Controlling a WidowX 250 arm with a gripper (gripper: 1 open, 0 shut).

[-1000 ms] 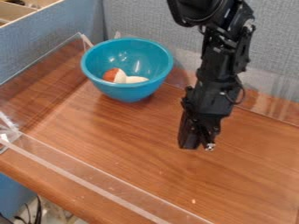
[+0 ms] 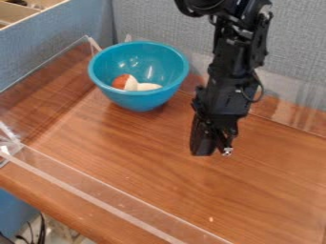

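A black robot arm comes down from the top right of the camera view, its gripper [image 2: 212, 145] pointing down over the wooden table, right of the bowl. The gripper looks shut, with nothing visible between its fingers. The teal bowl [image 2: 170, 67] sits at the back left, holding an orange-red item [image 2: 121, 81] and pale pieces [image 2: 147, 87].
The wooden table [image 2: 152, 181] is bare in front and to the right. Grey padded walls [image 2: 51, 52] bound the back and left, with clear plastic strips along the edges. A wooden box [image 2: 19, 11] sits beyond the left wall, and cables lie below the front left.
The gripper has risen slightly and shifted a little to the left. The bowl and its contents look unchanged.
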